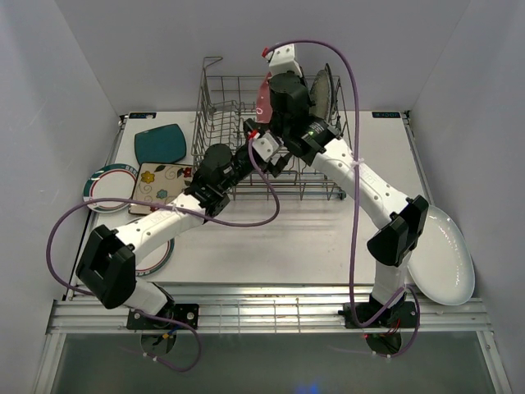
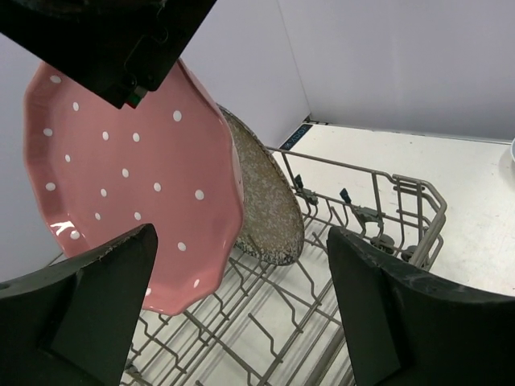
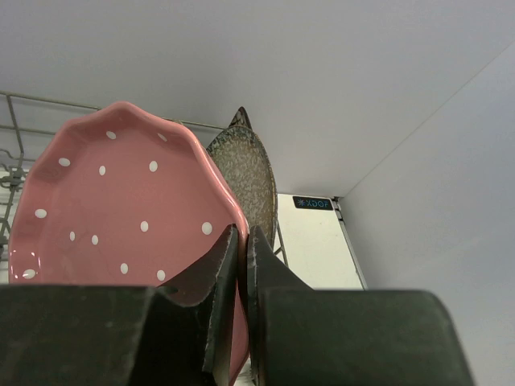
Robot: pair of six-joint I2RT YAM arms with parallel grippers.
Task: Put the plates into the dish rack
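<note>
A pink polka-dot plate [image 1: 262, 98] [image 2: 129, 185] [image 3: 121, 201] stands upright over the wire dish rack [image 1: 221, 115] [image 2: 426, 209]. My right gripper is shut on the plate's right rim. My left gripper is open below and in front of the plate, nothing clearly held between its fingers. A speckled grey plate [image 1: 322, 94] [image 2: 265, 201] [image 3: 245, 173] stands in the rack behind the pink one, at its right end.
At the left lie a teal square plate [image 1: 160, 144], a flowered square plate [image 1: 160, 185] and round plates [image 1: 111, 187]. A white oval platter [image 1: 441, 254] lies at the right. The counter's front middle is clear.
</note>
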